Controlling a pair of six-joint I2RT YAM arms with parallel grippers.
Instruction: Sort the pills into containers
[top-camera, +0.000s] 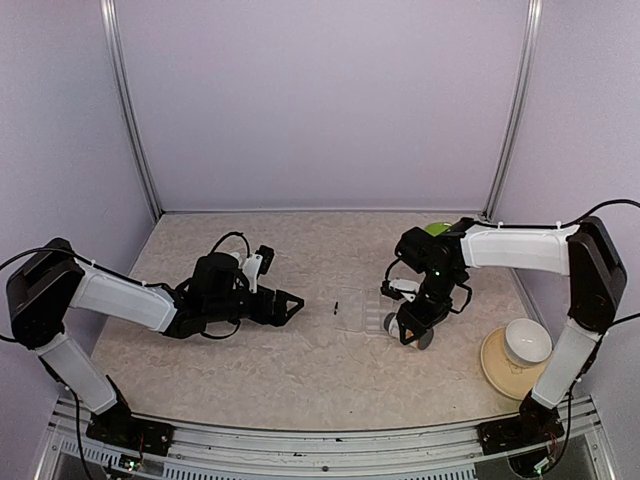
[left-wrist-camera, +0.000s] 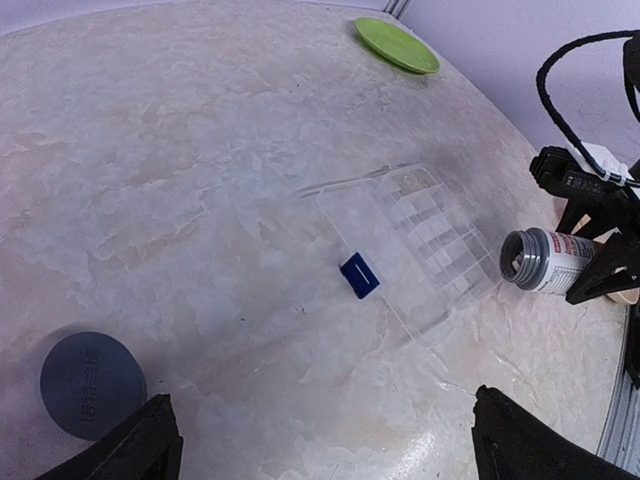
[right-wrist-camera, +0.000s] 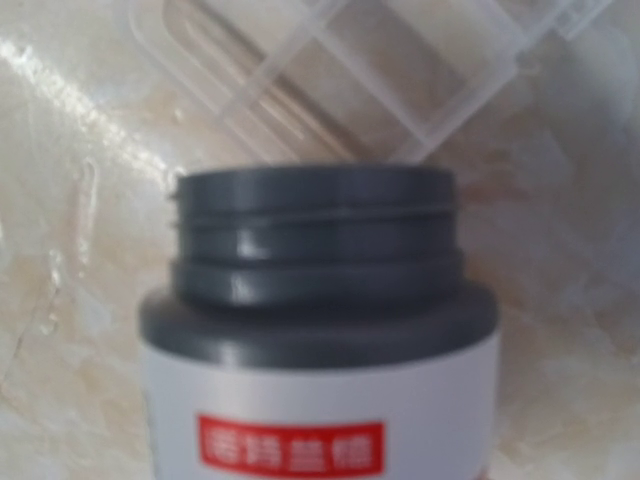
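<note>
My right gripper (top-camera: 408, 335) is shut on a pill bottle, held on its side above the table. In the left wrist view the bottle (left-wrist-camera: 562, 262) has its grey mouth uncapped, pointing toward the clear compartment box, with pale pills just inside. Its grey neck (right-wrist-camera: 318, 235) and white label fill the right wrist view; that gripper's fingers are out of sight there. The clear pill box (left-wrist-camera: 408, 245) lies with its lid spread flat and its compartments beside the bottle mouth. I make out no pills in them. My left gripper stands open and empty, left of the box.
A round dark cap (left-wrist-camera: 93, 385) rests near the left gripper's fingers. A green plate (left-wrist-camera: 397, 43) is at the back right. A white bowl (top-camera: 527, 342) sits on a tan plate (top-camera: 494, 375) at the right edge. The front of the table is clear.
</note>
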